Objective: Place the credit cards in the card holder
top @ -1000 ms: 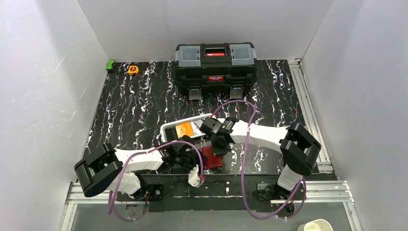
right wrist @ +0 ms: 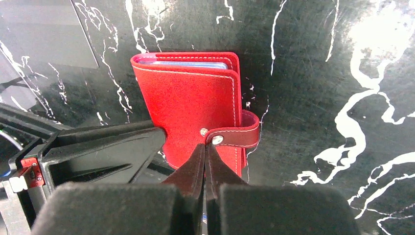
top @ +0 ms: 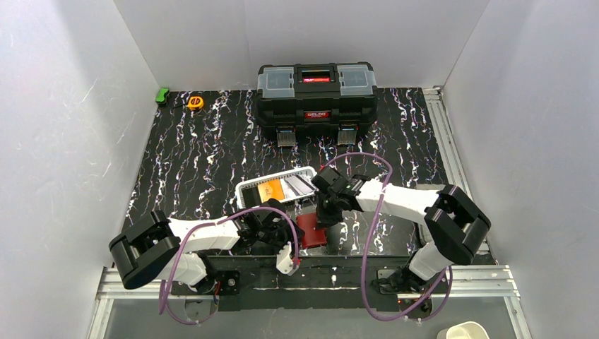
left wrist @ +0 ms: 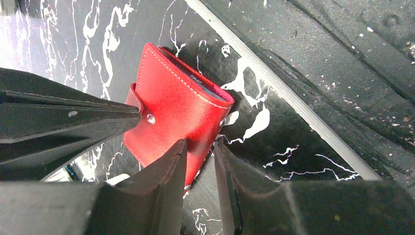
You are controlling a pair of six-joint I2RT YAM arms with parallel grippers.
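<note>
The red card holder (top: 311,231) lies between both grippers near the table's front edge. In the left wrist view, my left gripper is shut on the edge of this card holder (left wrist: 181,100). My right gripper is shut at the closure strap (right wrist: 237,136), with nothing showing between its fingers. The strap's snap (right wrist: 217,140) sits right by the tips. A bluish card edge (right wrist: 191,64) shows inside the holder's open top. Behind the arms, a white-rimmed tray (top: 241,194) holds an orange card (top: 270,189) and other pale cards; the right arm partly covers its right end.
At the back stands a large black toolbox (top: 316,106). An orange tape measure (top: 195,103) and a green object (top: 162,96) lie at the far left corner. Free tabletop extends on the left and right. The table's front edge (left wrist: 293,98) is close to the holder.
The right arm and its purple cable have shifted to the right, and its wrist covers less of the holder. My left arm and the card holder look unmoved.
</note>
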